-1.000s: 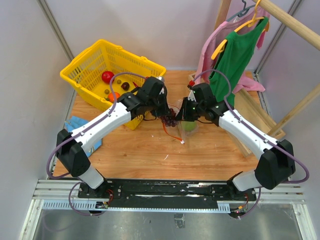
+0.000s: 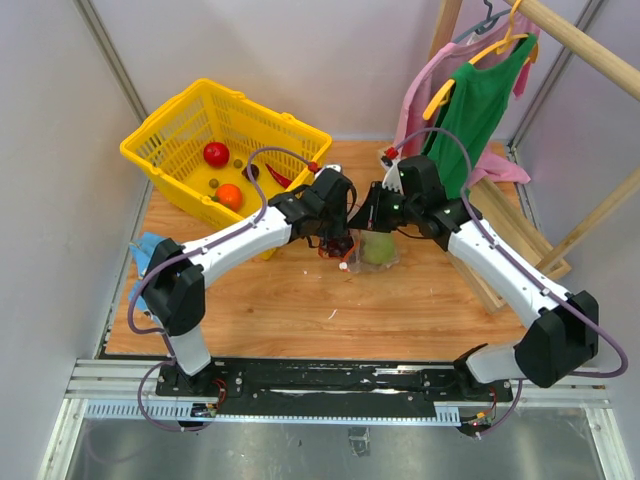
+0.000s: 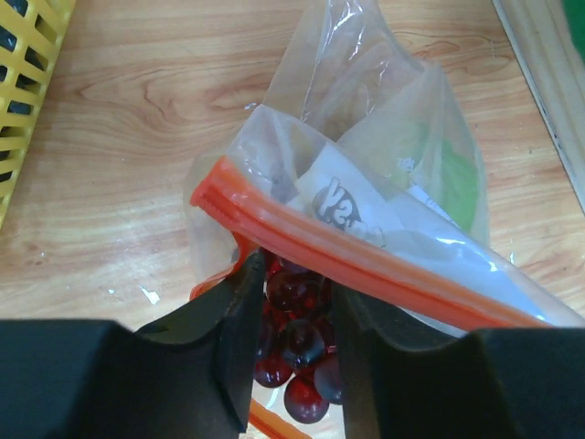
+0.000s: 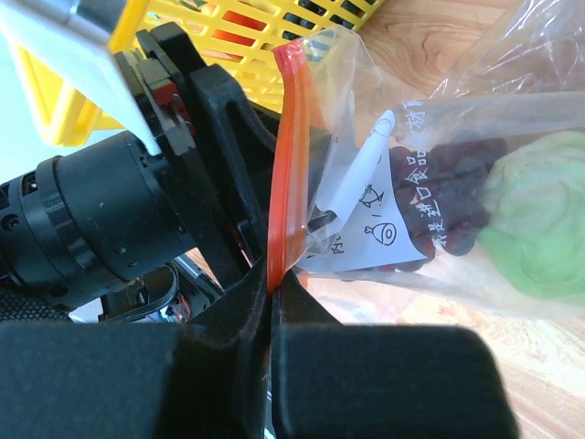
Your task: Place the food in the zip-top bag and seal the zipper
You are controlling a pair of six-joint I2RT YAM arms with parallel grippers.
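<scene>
The clear zip top bag point(image 4: 439, 206) lies with a round green food item point(image 4: 539, 215) inside, its red-orange zipper point(image 3: 320, 242) spread at the mouth. My right gripper is shut on the zipper edge of one side. At the mouth, dark red grapes point(image 3: 302, 343) lie between and below the parted fingers of my left gripper. Seen through the bag's wall, the grapes point(image 4: 448, 197) are inside the mouth, near the green item. In the top view both gripper tips are close together over the bag, hiding much of it.
A yellow basket point(image 2: 165, 170) with a tomato point(image 2: 216, 154), an orange point(image 2: 228, 196) and a chili point(image 2: 278, 177) stands at the back left. A blue cloth point(image 2: 150, 250) lies on the left. A clothes rack point(image 2: 600, 222) is on the right. The front wooden table point(image 2: 300, 320) is mostly clear.
My left gripper has moved right and toward the front, bringing the grapes to the bag's mouth. The bag's loose orange edge has shifted left and back. My right gripper has moved slightly left.
</scene>
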